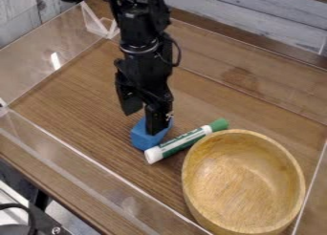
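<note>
The black gripper [143, 105] hangs from the arm in the middle of the view, its open fingers just above and around a blue block [148, 136]. The block's upper part is partly hidden by the gripper. A white tube with a green right end lies diagonally just right of the block.
A large tan oval bowl [243, 181] fills the lower right. Bare wooden floor [71, 105] lies to the left and behind. A clear plastic edge runs along the left side, and a black cable shows at the bottom left.
</note>
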